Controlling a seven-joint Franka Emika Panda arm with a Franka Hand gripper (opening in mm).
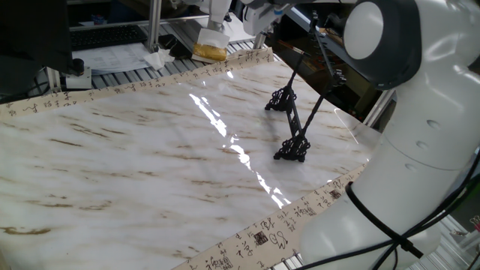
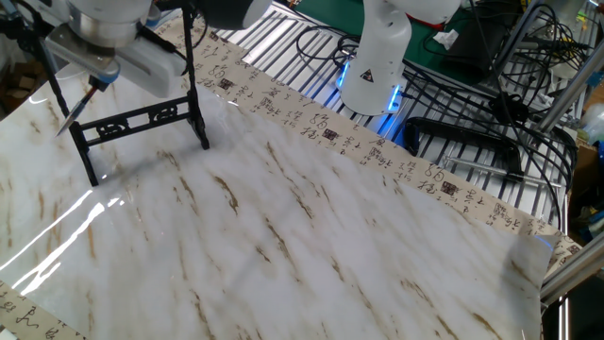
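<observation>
A black ornate stand [image 1: 294, 124] with two posts and a low crossbar is upright on the marbled sheet. In the exterior view 2, the same stand [image 2: 142, 121] is at the upper left. My gripper [image 2: 97, 83] is at the stand's upper part, its white hand between the posts. Just below the hand, a slim brush [image 2: 79, 110] slants down to the left, its pointed tip above the sheet. Whether the fingers grip the brush or it hangs from the stand cannot be told. The stand's top bar is out of view there.
Most of the marbled sheet [image 2: 311, 255] is bare, bordered by strips with calligraphy. Beyond its edge in the exterior view 2 are a white arm base [image 2: 373, 80] with blue lights, loose cables and a black clamp [image 2: 462, 146]. A yellow-based object [image 1: 211, 46] stands at the back.
</observation>
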